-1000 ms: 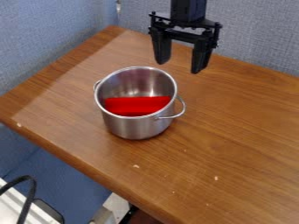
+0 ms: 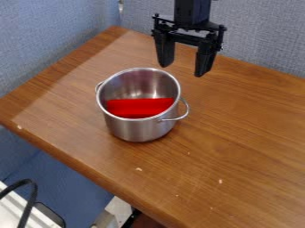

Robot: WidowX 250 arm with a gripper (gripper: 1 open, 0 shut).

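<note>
A stainless steel pot (image 2: 141,129) with two wire handles stands left of centre on the wooden table. Inside it lies a red object (image 2: 138,107), partly hidden by the rim. Above and behind the pot, my black gripper (image 2: 184,61) hangs open, its two fingers wide apart with nothing between them, clear of the pot.
The wooden table (image 2: 234,151) is bare to the right and at the back left. Grey-blue padded walls stand behind and to the left. Beyond the table's lower left edge are a dark cable and white equipment.
My gripper is slightly lower in the view than one second ago. The pot and red object are where they were.
</note>
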